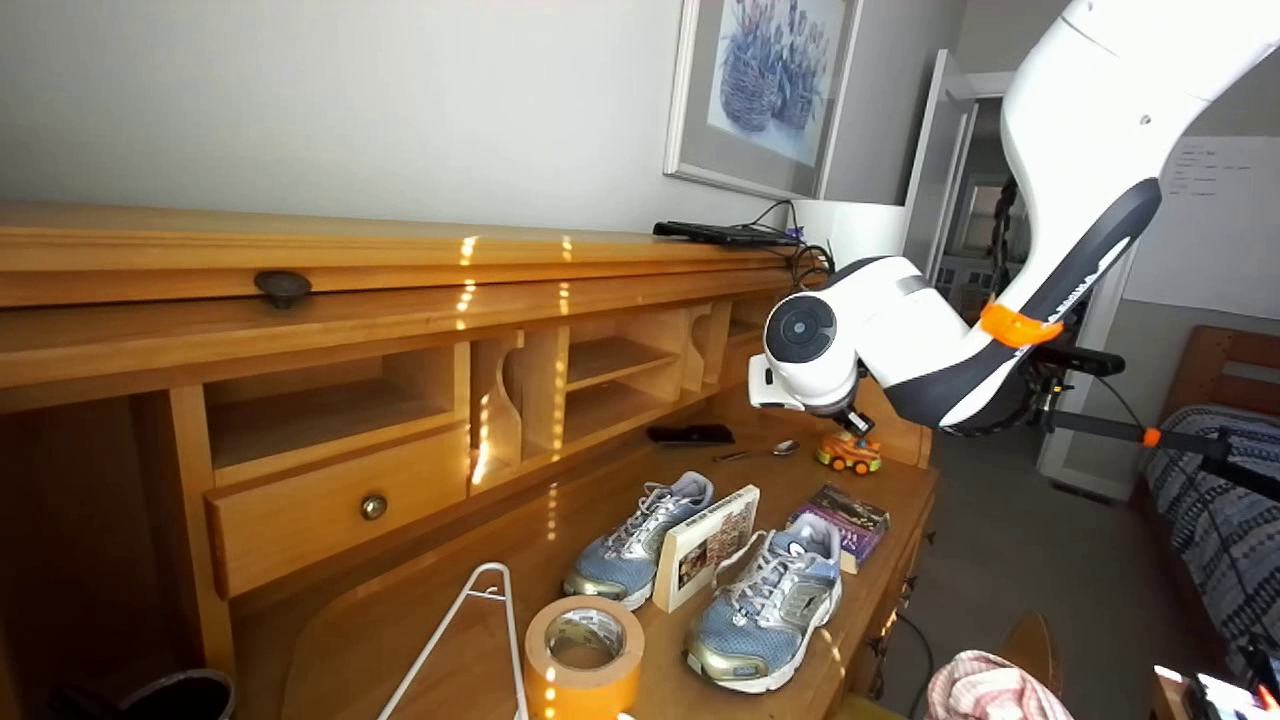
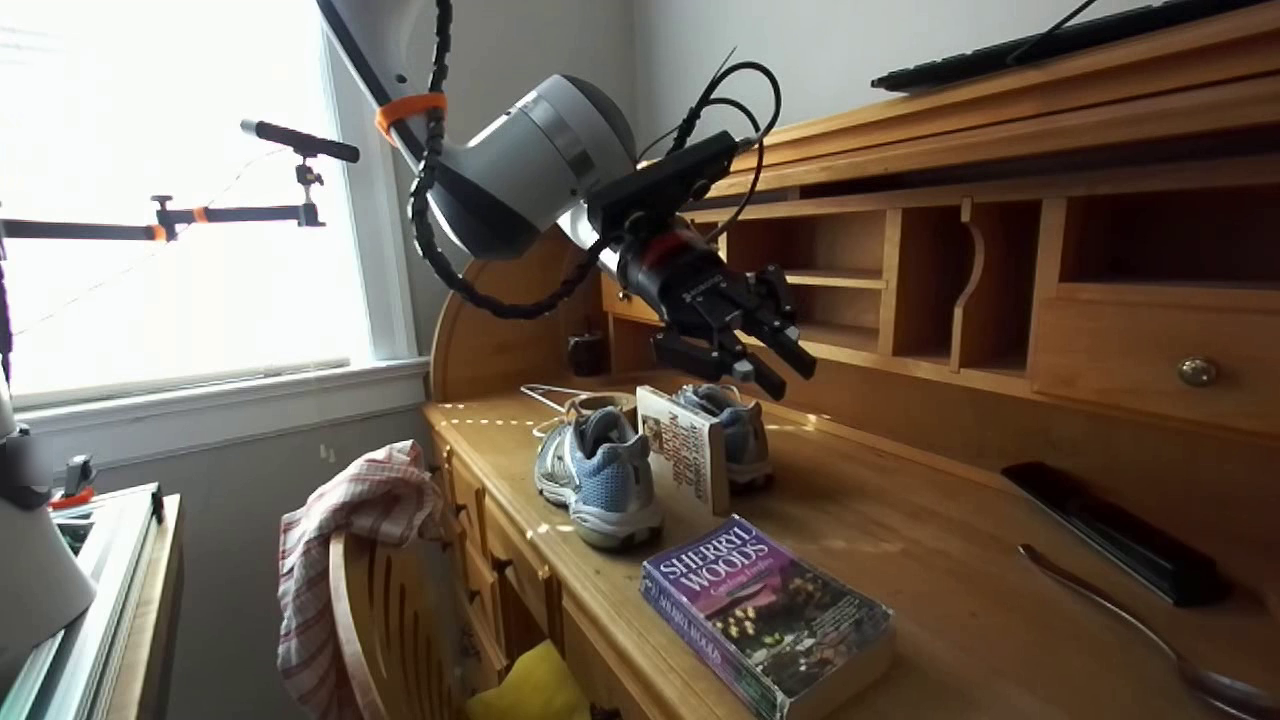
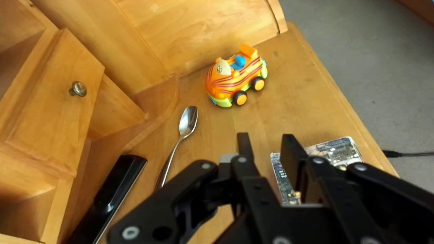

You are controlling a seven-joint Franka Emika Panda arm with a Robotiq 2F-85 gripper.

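In exterior view 2, my gripper hangs above the desk with its fingers a little apart and no object between them. The wrist view also shows an empty gap within the gripper. A purple paperback lies flat on the desk, clear of the fingers, its cover up. In the wrist view the same paperback is partly hidden behind the right finger. Between two grey-blue running shoes a white book stands upright.
Beyond the fingers sit an orange toy car, a spoon and a black object. A tape roll and white hanger occupy the other end. Cubbyholes line the desk's back; its front edge drops to the floor.
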